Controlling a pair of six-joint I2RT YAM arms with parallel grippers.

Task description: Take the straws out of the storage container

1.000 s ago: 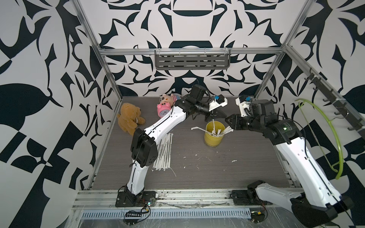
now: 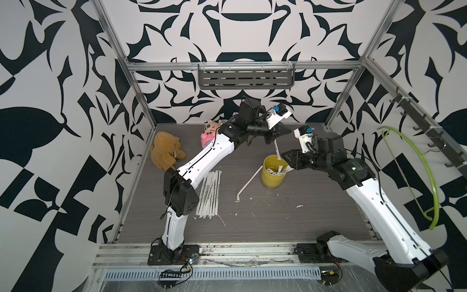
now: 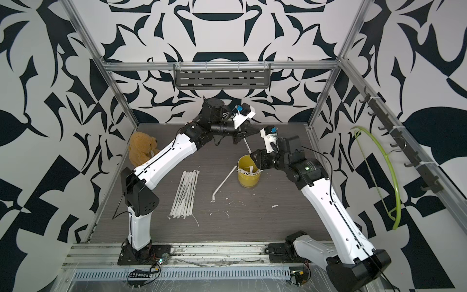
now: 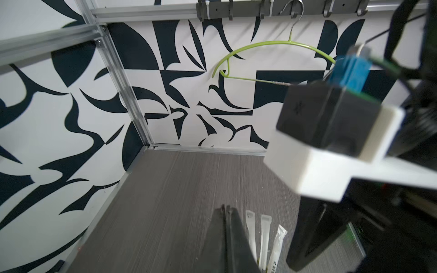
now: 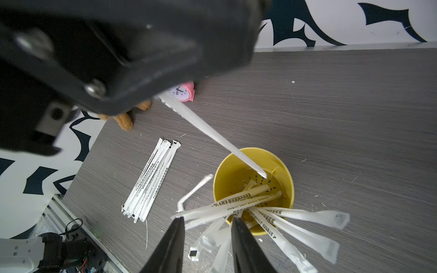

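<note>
The yellow container (image 2: 273,180) holds several white wrapped straws (image 5: 273,223), fanned over its rim. Above it in the top left view, my left gripper (image 2: 276,138) is shut, and a white straw (image 5: 204,127) slants from it down into the container. In the left wrist view its fingers meet, with the pinched part of the straw not showing. My right gripper stands open at the container's right, straw ends visible beyond the gap between its fingers. A bent straw (image 2: 249,184) is at the container's left; whether its upper end touches the rim is unclear.
A row of straws (image 2: 208,194) lies flat on the table's left. A brown teddy bear (image 2: 166,150) and pink clock (image 2: 208,139) stand at back left. Small scraps dot the front; the front right is mostly clear.
The straw that jutted left over the rim now slopes down beside the container. My left gripper has risen slightly with its straw; my right gripper has shifted left, closer to the container.
</note>
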